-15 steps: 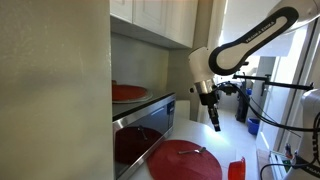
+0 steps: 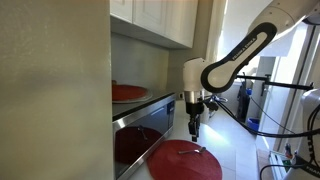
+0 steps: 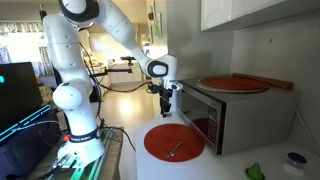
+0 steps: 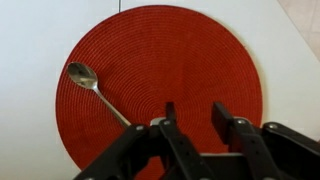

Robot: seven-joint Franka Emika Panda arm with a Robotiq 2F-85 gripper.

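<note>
A silver spoon (image 4: 82,76) lies on a round red woven mat (image 4: 190,60), left of my fingers in the wrist view. In exterior view 1 the spoon (image 2: 192,151) rests near the middle of the mat (image 2: 175,168). My gripper hangs over the mat in the wrist view with a gap between its dark fingers and nothing in it. From the side, the gripper (image 2: 194,128) points down, clear above the spoon. Exterior view 2 has the gripper (image 3: 165,108) behind the mat (image 3: 158,138) and the spoon (image 3: 174,149).
A microwave (image 3: 215,121) stands beside the mat, with another round red mat (image 3: 236,84) on top. White cabinets (image 3: 262,30) hang above it. A green object (image 3: 255,172) and a jar-like item (image 3: 295,163) sit on the counter. White surface surrounds the mat.
My gripper has moved left in exterior view 1, toward the mat's middle. A red shape at the lower right of exterior view 1 about a second ago no longer shows. The spoon and mat have not moved.
</note>
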